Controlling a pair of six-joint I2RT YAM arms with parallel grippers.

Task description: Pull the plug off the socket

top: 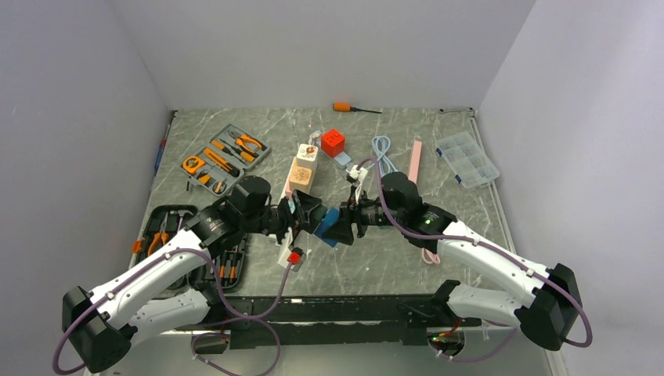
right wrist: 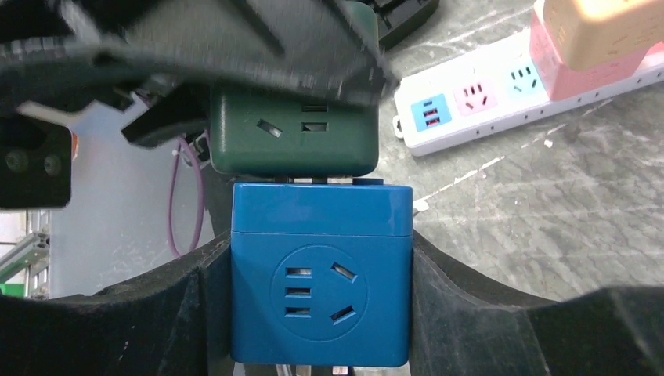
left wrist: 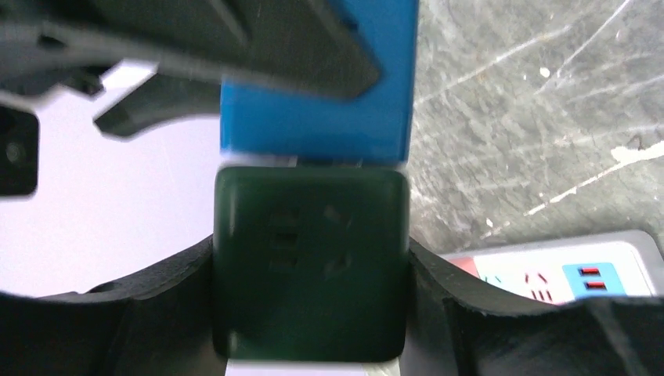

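Observation:
A blue socket cube [right wrist: 321, 274] is held by my right gripper [top: 335, 225], shut on it. A dark green plug cube sits end to end with it, joined by prongs visible in the narrow gap in the right wrist view [right wrist: 319, 180]. My left gripper [top: 309, 210] is around the green cube, a finger on either side in the left wrist view; whether it grips it firmly I cannot tell. Both cubes are above the table, between the two arms in the middle of the top view.
A white power strip [right wrist: 431, 137] with stacked cubes lies behind the grippers. Tool cases [top: 227, 157] are on the left, a red cube [top: 333, 141] and cable at the back, a clear organizer [top: 467, 159] at right. The front right table is fairly clear.

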